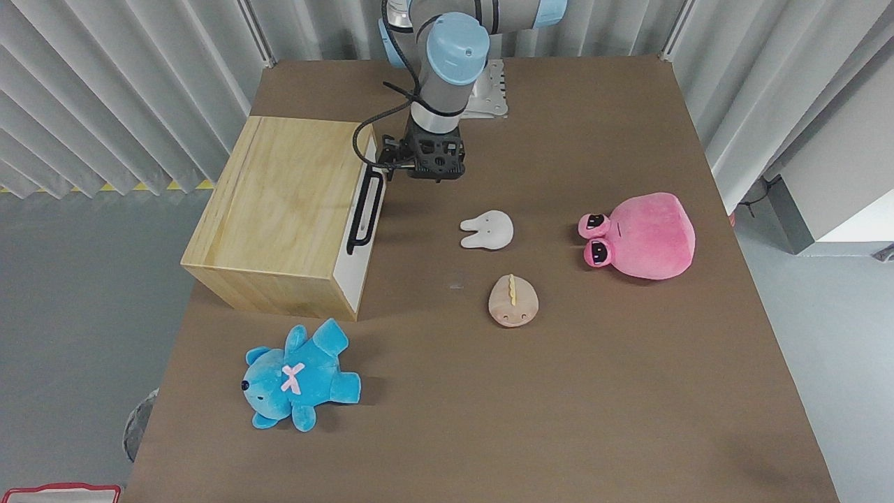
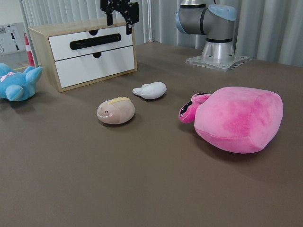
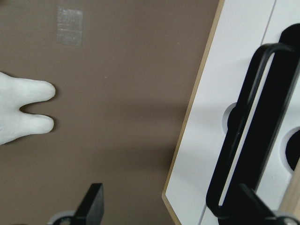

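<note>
My gripper [image 1: 423, 168] is above the front of a wooden drawer cabinet [image 1: 276, 193], near its black bar handle [image 1: 362, 214]. In the wrist view its two fingers stand wide apart, open, one [image 3: 91, 206] over the table, the other over the white drawer front by the handle [image 3: 234, 150]. In the camera left view it hangs above the upper drawer; both drawers look shut. A white rabbit plush [image 1: 490, 230] lies on the table to the right of the cabinet, with a round beige plush [image 1: 513, 306] nearer the front.
A pink plush [image 1: 645, 239] lies at the right, a blue bear [image 1: 314, 377] in front of the cabinet. The table [image 1: 587, 402] is clear at the front right. The arm's base [image 2: 218, 59] stands at the back.
</note>
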